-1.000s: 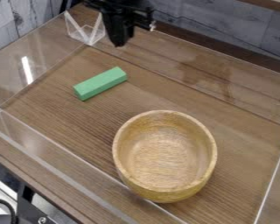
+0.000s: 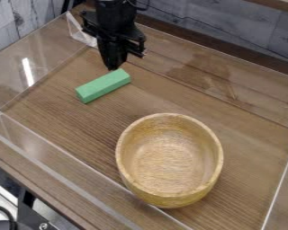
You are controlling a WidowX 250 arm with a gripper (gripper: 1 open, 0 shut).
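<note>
My black gripper (image 2: 111,63) hangs at the upper middle of the camera view, fingers pointing down, just above and behind a green rectangular block (image 2: 103,86). Its fingertips look close together, with nothing visible between them. The block lies flat on the wooden table, apart from the fingers as far as the view shows. A large, empty, pale yellow bowl (image 2: 168,158) sits at the lower middle right.
The wooden table (image 2: 230,72) is mostly clear to the right and back. Its left edge, with cables and dark items at the lower left corner, borders the work area.
My gripper has come down and forward from the top of the view toward the green block. The block and bowl have stayed where they were.
</note>
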